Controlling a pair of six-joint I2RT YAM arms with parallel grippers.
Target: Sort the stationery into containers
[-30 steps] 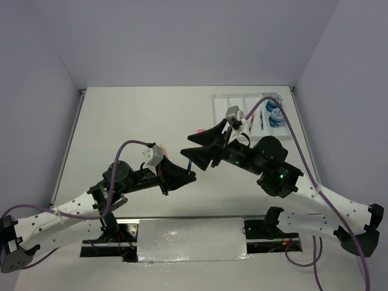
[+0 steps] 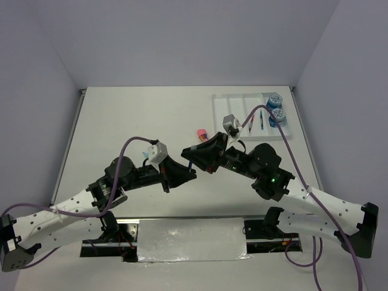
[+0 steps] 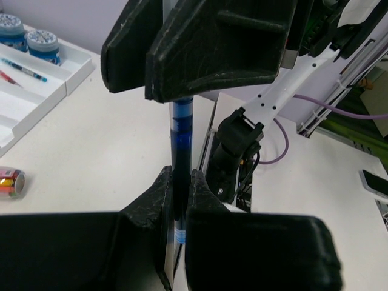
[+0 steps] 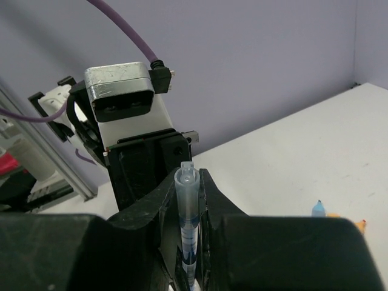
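Observation:
A slim pen with a blue barrel [image 3: 182,136] stands almost upright above the middle of the table. My left gripper is shut on its lower part. Around the upper part are the fingers of my right gripper, close on either side, and the pen's clear end [image 4: 188,176] shows between them. Whether both right fingers press on it cannot be made out. At the back right, the white divided tray [image 2: 225,115] holds a red pen [image 2: 251,124], a blue pen [image 2: 262,119] and two blue jars with pale lids [image 2: 276,108].
A small pink-and-orange container [image 2: 202,134] lies on the table just beyond my right gripper. Small blue [image 4: 318,208] and orange [image 4: 361,225] pieces rest beside the left arm. The back left of the table is clear. Both grippers are very close together.
The right gripper's fingers have drawn together from wide apart, around the pen's upper part. Its arm has shifted slightly. The left gripper keeps the pen nearly in place, with a slight wrist shift.

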